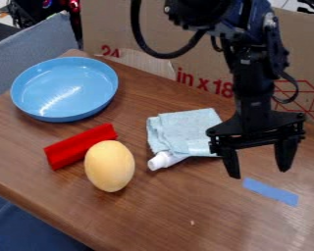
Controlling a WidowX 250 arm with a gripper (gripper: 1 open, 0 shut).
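My black gripper (259, 162) is open at the right of the table, its two fingers pointing down with nothing visible between them, just right of a folded light-blue cloth (183, 127). A white tube (164, 161) lies at the cloth's lower left edge. A red block (78, 146) lies on the left, with a yellow egg-shaped object (110, 167) in front of it. A blue plate (64, 88) sits at the back left. A strip of blue tape (270, 191) is stuck to the table below the gripper.
A cardboard box (153, 44) stands along the back. A grey padded edge (23, 59) borders the left. The front middle and right of the wooden table (186, 211) are clear.
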